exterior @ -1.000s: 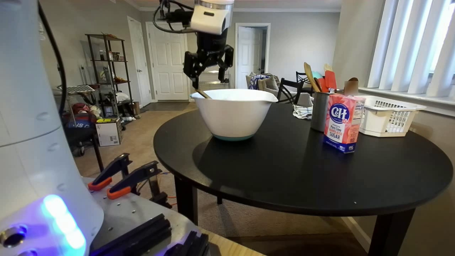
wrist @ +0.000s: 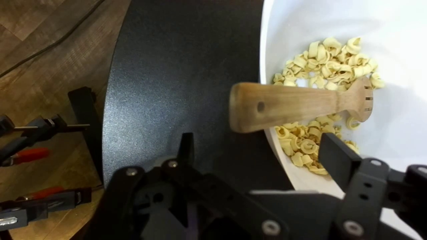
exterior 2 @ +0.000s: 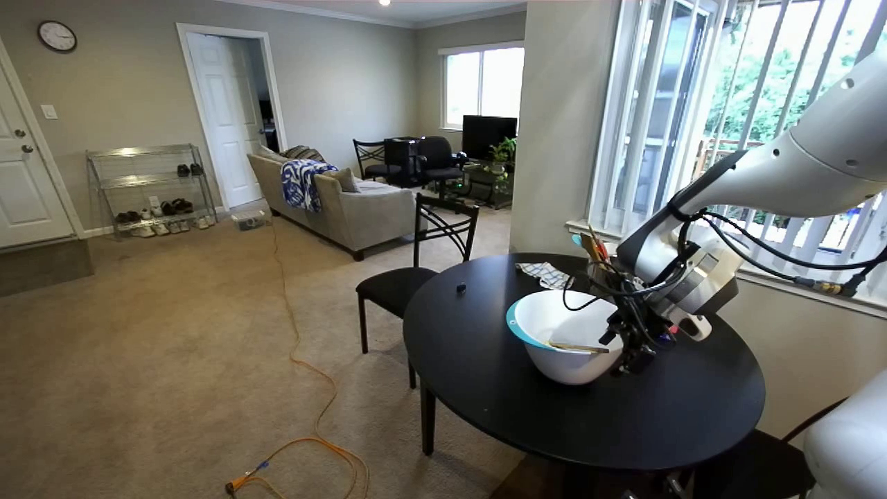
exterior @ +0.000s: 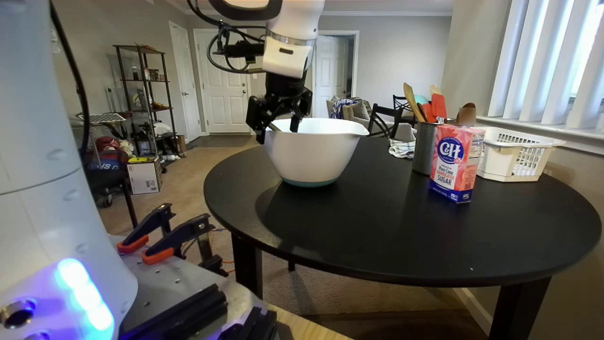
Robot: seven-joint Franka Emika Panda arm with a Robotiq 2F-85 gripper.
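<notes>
A white mixing bowl with a teal base stands near the left edge of the round black table. Curled pale pasta lies inside it in the wrist view. Across the bowl's rim rests a wooden utensil, its slotted head in the bowl and its handle end jutting out over the rim. My gripper is open at the handle side of the bowl, one finger outside the rim and the other over the inside. In exterior view 1 the gripper is down at rim height; the utensil is partly hidden there.
A sugar box, a metal utensil holder and a white basket stand on the right of the table in exterior view 1. A checked cloth lies behind the bowl. The front of the table is clear.
My gripper has come down from above the bowl to rim level, around the utensil's handle end. The bowl and the other table items have stayed in place.
</notes>
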